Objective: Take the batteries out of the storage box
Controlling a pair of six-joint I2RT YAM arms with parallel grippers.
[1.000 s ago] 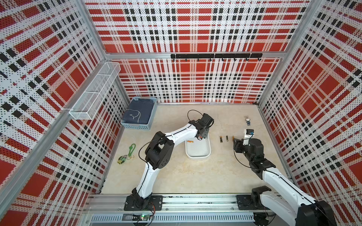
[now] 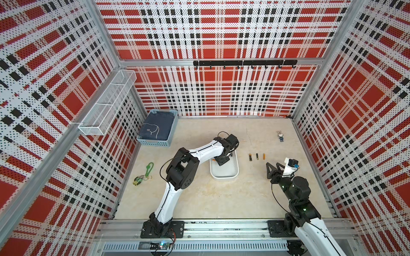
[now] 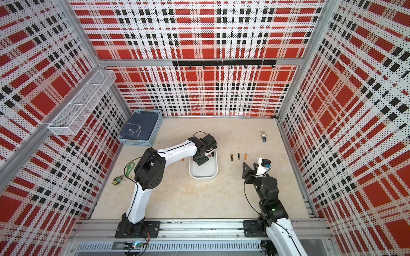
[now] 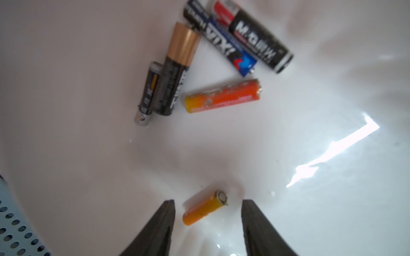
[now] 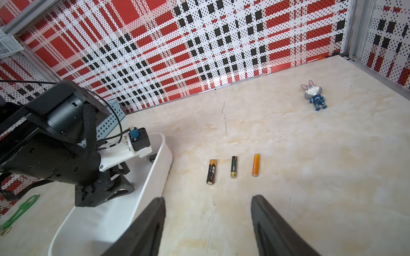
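A white storage box point(image 2: 224, 172) sits mid-table with my left gripper down inside it, fingers apart around a small orange-yellow battery point(image 4: 200, 210) lying on the box floor. Beyond that, several batteries lie grouped: a red-orange one point(image 4: 222, 95), a black-and-copper one point(image 4: 170, 76), a blue one point(image 4: 220, 40) and others. Outside, right of the box, three batteries point(image 5: 211, 170) lie in a row on the table. My right gripper stands open above the table at the front right, nothing between its fingers.
A blue basket point(image 2: 168, 136) with dark cloth stands at back left. A green-handled item point(image 2: 148, 169) lies on the left, and a small rabbit figure point(image 5: 316, 98) at back right. The table point(image 2: 256, 196) is clear at front centre.
My left gripper has moved slightly down and toward the front within the box. My right gripper has moved toward the front, its arm shifting with it.
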